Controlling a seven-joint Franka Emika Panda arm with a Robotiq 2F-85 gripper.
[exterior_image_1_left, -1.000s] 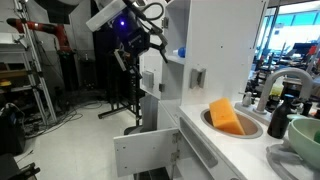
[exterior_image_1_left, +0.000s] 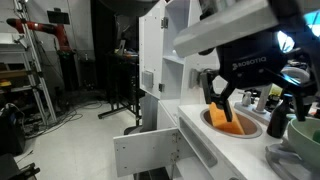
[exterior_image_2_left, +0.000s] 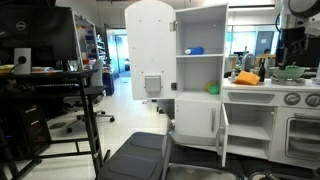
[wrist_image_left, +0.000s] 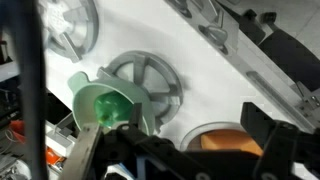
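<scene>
My open gripper (exterior_image_1_left: 248, 112) hangs over the counter in exterior view 1, its dark fingers spread and nothing between them. In the wrist view, the gripper is at the lower edge, between a green pot (wrist_image_left: 146, 108) and a sink (wrist_image_left: 190, 137). The pot stands at a round stove burner (wrist_image_left: 147, 76) and holds something bright green (wrist_image_left: 112, 106). An orange item (wrist_image_left: 225, 139) rests in the sink. Exterior view 1 also shows the orange item (exterior_image_1_left: 226, 125), partly hidden by the gripper, and the pot (exterior_image_1_left: 305, 140) at the right edge.
A dark bottle (exterior_image_1_left: 275, 122) is behind the counter's sink area. Below the counter, a cabinet door (exterior_image_1_left: 146, 153) stands open. In exterior view 2, a blue item (exterior_image_2_left: 196, 50) sits on a shelf and a tall white door (exterior_image_2_left: 152, 40) is swung out. The floor at left has cables and a tripod stand on it.
From up by the shelf, my arm has swung right and down over the counter, coming closer to exterior view 1. The orange item and pot have stayed in place.
</scene>
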